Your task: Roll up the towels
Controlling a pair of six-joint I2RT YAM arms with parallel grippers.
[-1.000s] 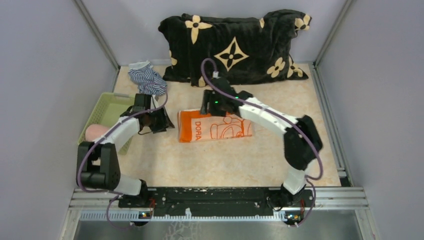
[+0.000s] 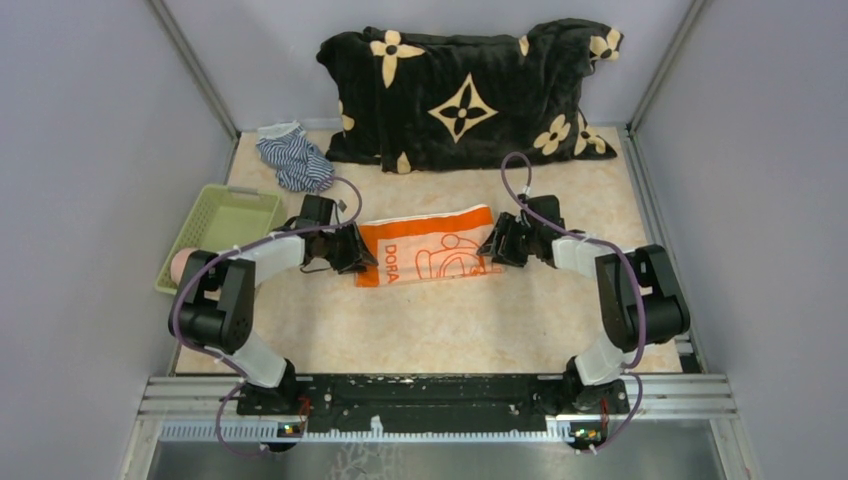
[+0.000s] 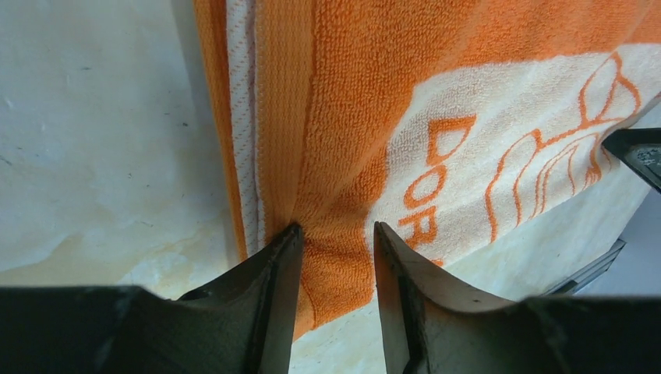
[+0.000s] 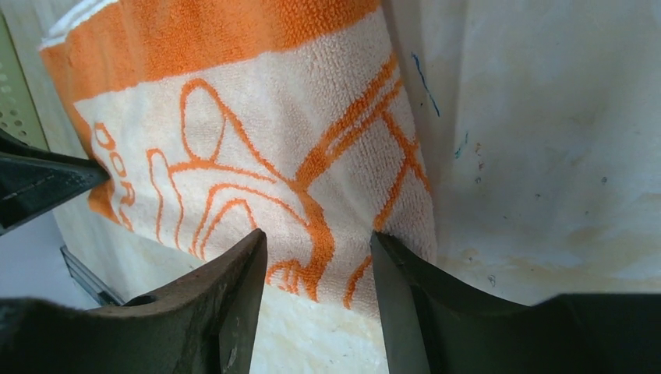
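An orange and white towel (image 2: 430,246), folded into a flat rectangle, lies on the table with its "DORA" lettering on the left. My left gripper is partly open over its orange left end (image 3: 343,179); a finger (image 3: 290,249) stands close to the folded edge, towel showing between the fingers. At the white right end (image 4: 351,171), my right gripper is open, its fingers (image 4: 383,253) spread over the near corner. Whether any fingertips touch the cloth is hard to tell.
To the left stands a green basket (image 2: 210,197) holding a rolled pink towel (image 2: 183,264). Behind it lies a crumpled striped cloth (image 2: 294,160). A black patterned blanket (image 2: 470,100) covers the back. In front of the towel, the table (image 2: 430,330) is clear.
The right gripper has moved right and toward the front, from above the towel's middle to its right end. Moving right, the left gripper has come to the left end. The towel has shifted slightly left.
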